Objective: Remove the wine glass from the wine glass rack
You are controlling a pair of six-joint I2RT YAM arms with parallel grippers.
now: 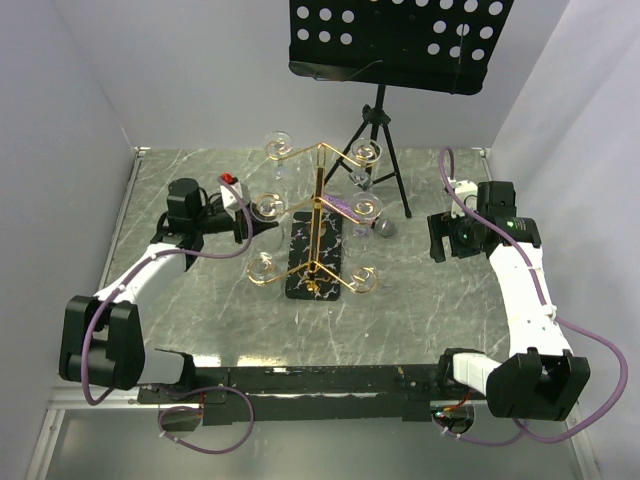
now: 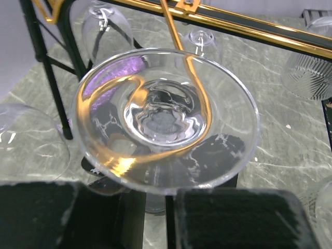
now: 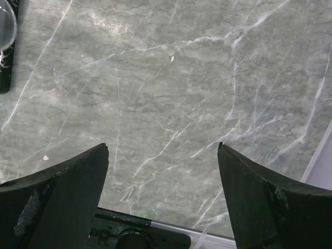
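Observation:
The gold wine glass rack (image 1: pixel 318 225) stands mid-table on a dark marbled base, with several clear glasses hanging upside down from its hooks. In the left wrist view, the wine glass's round foot (image 2: pixel 236 122) fills the centre, and a gold hook (image 2: pixel 202 96) curls beneath it. Just below that foot, my left gripper is shut on the wine glass, its fingers a little apart; they hide the exact contact. From above, the left gripper (image 1: pixel 268 226) reaches the rack's left middle glass (image 1: pixel 268 206). Over bare table at the right, my right gripper stands open and empty.
A black music stand (image 1: pixel 378 120) rises behind the rack, one leg close to its right side. More hanging glasses (image 1: pixel 365 207) surround the rack's post. Clear marbled tabletop (image 1: pixel 430 310) lies between the rack and the right arm.

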